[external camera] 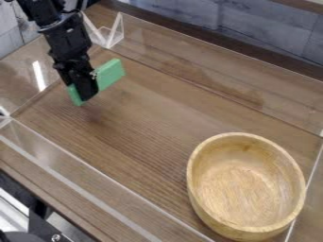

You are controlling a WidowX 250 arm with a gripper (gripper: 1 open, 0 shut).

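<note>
At the upper left of the camera view, my black gripper (pixel 78 77) is shut on a green block (pixel 104 74), holding it tilted over the wooden table. The fingertips are partly lost against the block, and whether the block touches the table is hard to tell.
A large pale wooden bowl (pixel 246 184) occupies the lower right of the table (pixel 177 85). The middle and upper right of the tabletop are clear. White fittings sit along the left edge and near the top left.
</note>
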